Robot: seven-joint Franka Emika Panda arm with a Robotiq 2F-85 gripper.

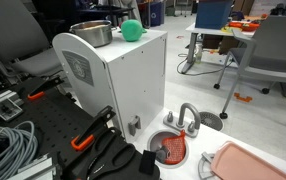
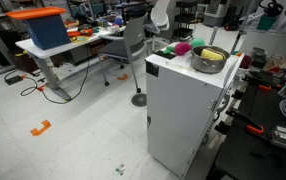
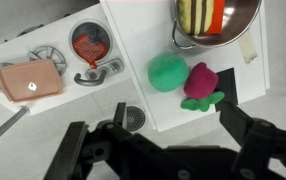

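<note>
In the wrist view my gripper stands open, its two dark fingers wide apart and nothing between them. Beyond the fingertips, a green ball (image 3: 167, 72) rests on the white surface beside a magenta toy vegetable (image 3: 200, 78) with green leaves (image 3: 203, 102). A metal pot (image 3: 245, 18) at the top holds a yellow-striped piece (image 3: 194, 15) and a red-orange piece (image 3: 215, 17). From the side, the pot (image 1: 92, 33) and green ball (image 1: 132, 30) sit on top of the white cabinet (image 1: 138, 75).
A toy sink (image 3: 91, 42) with a grey tap (image 3: 101, 72) contains a red utensil (image 3: 93, 47). Near it a brownish-pink board (image 3: 31, 80) lies over the stove area. Black-and-orange clamps (image 1: 91, 135) and coiled cable (image 1: 11, 150) occupy the dark table beside the cabinet.
</note>
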